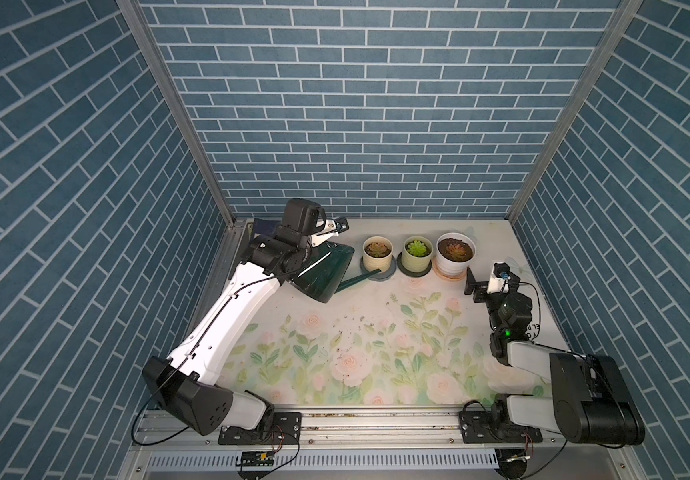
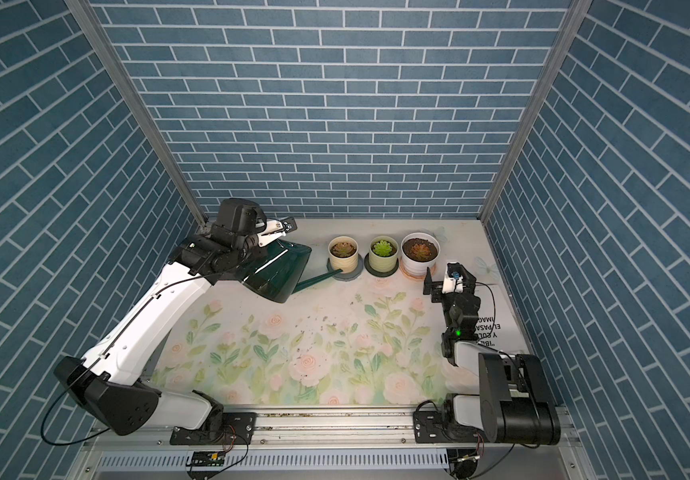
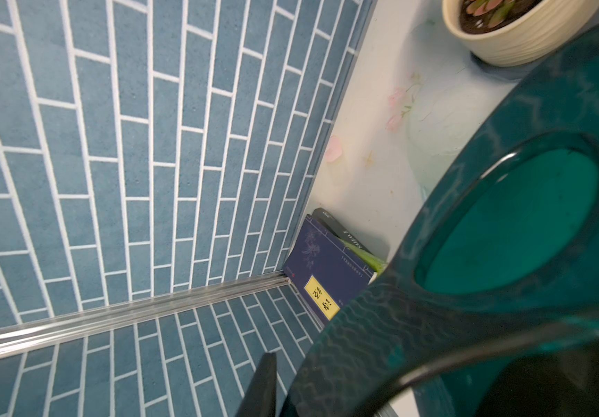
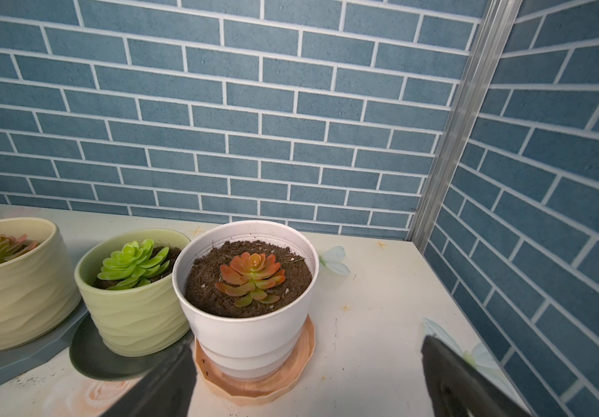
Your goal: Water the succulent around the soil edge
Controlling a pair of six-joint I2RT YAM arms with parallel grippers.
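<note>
My left gripper is shut on a dark green watering can, held tilted above the table. Its spout reaches toward the front of the cream pot, the leftmost succulent; no water shows. The left wrist view shows the can filling the right side. A green pot and a white pot, each with a succulent, stand to the right on saucers. My right gripper stands apart in front of the white pot, its blurred fingers spread open with nothing between them.
A dark blue book lies on other books in the back left corner. Tiled walls enclose the table on the back and sides. The flowered middle and front of the table are clear.
</note>
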